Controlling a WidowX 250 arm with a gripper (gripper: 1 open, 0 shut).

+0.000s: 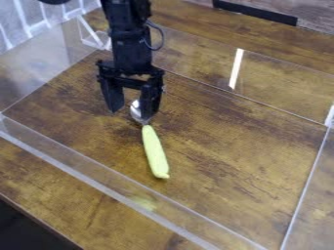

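Observation:
My black gripper (131,98) hangs low over the middle-left of the wooden surface, its two fingers apart, so it is open. The metal bowl of a spoon (141,114) sits between or just behind the fingers, partly hidden by them. A long pale yellow-green object (155,153) lies just in front of it, pointing toward the near edge.
Clear plastic walls border the wooden floor (241,156) on the left, front and right. A white strip (236,68) lies at the back right, near a dark bar at the top edge. The right half is free.

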